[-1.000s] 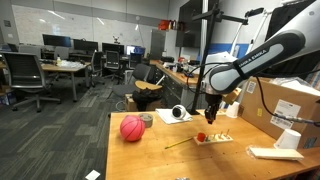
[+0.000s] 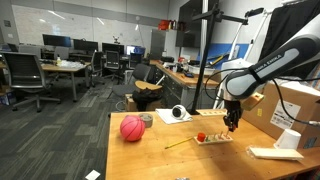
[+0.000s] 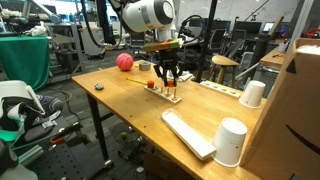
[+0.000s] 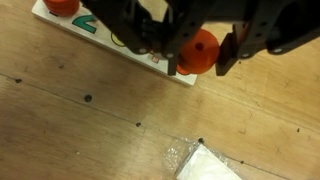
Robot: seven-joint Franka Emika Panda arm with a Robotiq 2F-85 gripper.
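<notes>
In the wrist view my gripper is shut on a round red-orange piece (image 4: 200, 50). Below it lies a pale wooden board (image 4: 110, 40) with coloured numerals, partly covered by the fingers. Another red piece (image 4: 62, 5) sits at the board's far left in that view. From the first exterior view, the gripper (image 2: 232, 126) is low over the right end of the board (image 2: 214, 141), and a red piece (image 2: 201, 136) is at its left end. Short pegs stand on the board (image 3: 170, 98) in the second exterior view. Whether the held piece touches a peg, I cannot tell.
A yellow stick (image 2: 180, 143) lies left of the board, with a pink ball (image 2: 132, 128) further left. A white block (image 2: 274, 153) and white cup (image 2: 289, 139) are on the right. Bare table (image 2: 150, 160) is in front.
My gripper has moved right and down, from above the board's middle to low over its right end. The board and other objects have stayed put.
</notes>
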